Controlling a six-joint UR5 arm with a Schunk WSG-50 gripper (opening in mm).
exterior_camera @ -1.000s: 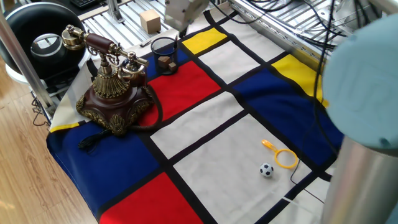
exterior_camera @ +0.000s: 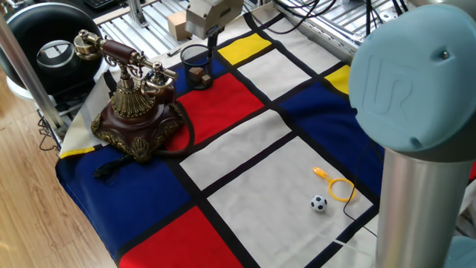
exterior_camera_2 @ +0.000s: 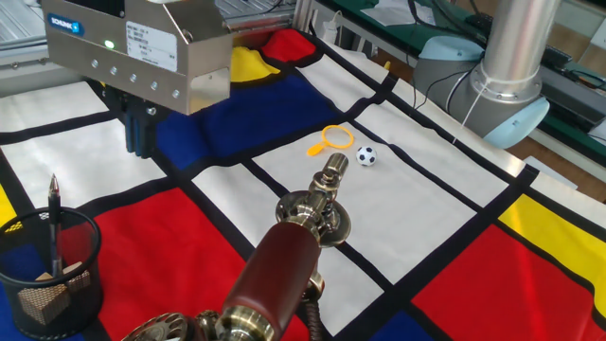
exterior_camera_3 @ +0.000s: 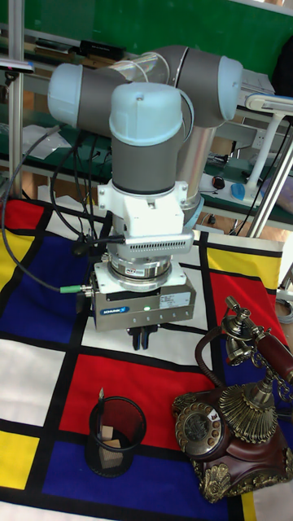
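Observation:
My gripper [exterior_camera_2: 140, 137] hangs over the patterned cloth, its black fingers pointing down with nothing visible below them. Seen from the front, the fingers [exterior_camera_3: 135, 339] sit close together, but whether they touch is unclear. A black mesh pen holder [exterior_camera_3: 118, 434] stands nearer that camera than the gripper, with a pen [exterior_camera_2: 54, 223] upright in it and small wooden blocks [exterior_camera_2: 45, 301] at its bottom. The ornate brown and brass telephone [exterior_camera: 137, 119] rests at the cloth's side. Apart from these lie a small soccer ball [exterior_camera: 318, 203] and a yellow ring with a handle [exterior_camera: 341, 189].
The cloth has red, blue, yellow and white panels; its large white panel [exterior_camera: 260, 201] is mostly clear. A wooden box [exterior_camera: 178, 26] stands on the slatted metal surface behind. Cables hang along the arm. The telephone's cord [exterior_camera: 111, 167] trails at its base.
In exterior view 1 the blue-capped arm joint has shifted left and slightly up, and the gripper housing has moved a little left. The objects on the cloth have stayed put.

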